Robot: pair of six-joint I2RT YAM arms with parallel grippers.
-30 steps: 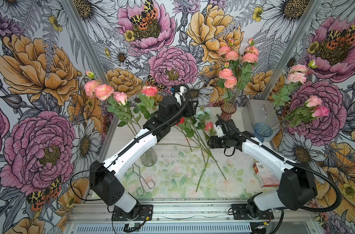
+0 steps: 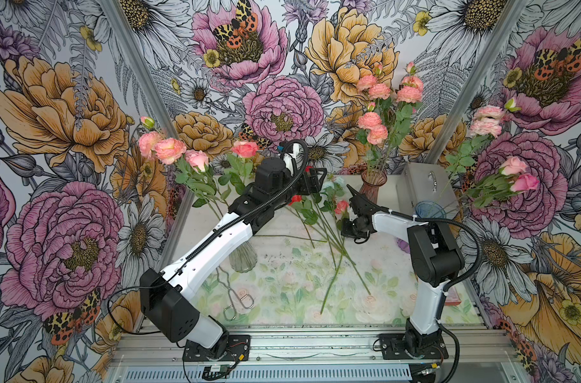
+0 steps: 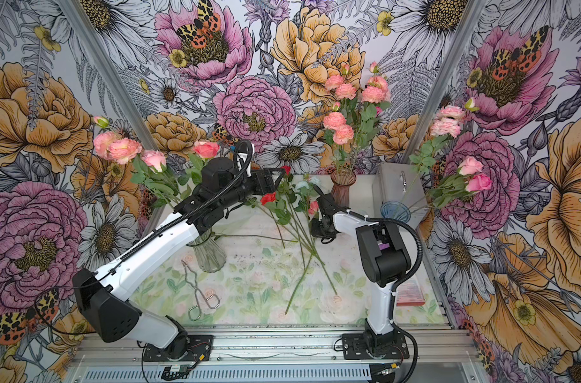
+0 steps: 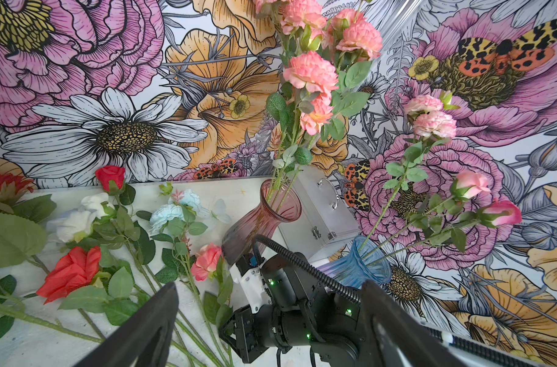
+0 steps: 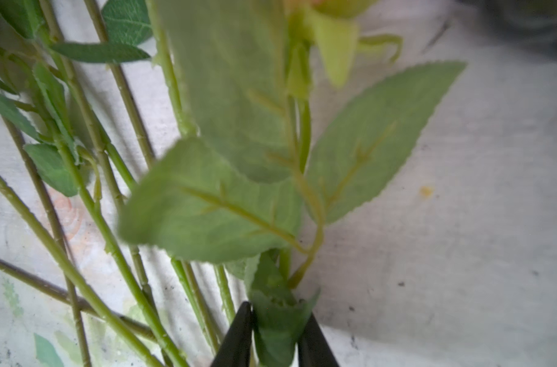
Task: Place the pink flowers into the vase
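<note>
A pink rose (image 4: 206, 261) lies among other loose stems at the table's middle back, its bloom just left of my right gripper (image 2: 349, 212). In the right wrist view, a green leaf (image 5: 275, 321) of this flower fills the gap between the fingers, which stand apart. Part of the bloom (image 5: 339, 5) shows at the top edge. A pink glass vase (image 4: 260, 220) holds several tall pink flowers (image 4: 312, 73) behind that gripper. Over the back of the table hovers my left gripper, its fingers wide apart and nothing between them.
Red roses (image 4: 73, 273), a white rose (image 4: 79, 215) and a pale blue flower (image 4: 168, 215) lie close by. A clear vase (image 3: 208, 253) and metal tongs (image 2: 234, 300) are front left. A blue vase (image 4: 358, 266) and grey metal box (image 4: 321, 211) stand right.
My right arm's elbow has swung inward and forward, covering much of the red-and-white box. The right gripper has turned and edged slightly left beside the pink rose. The left arm has shifted slightly.
</note>
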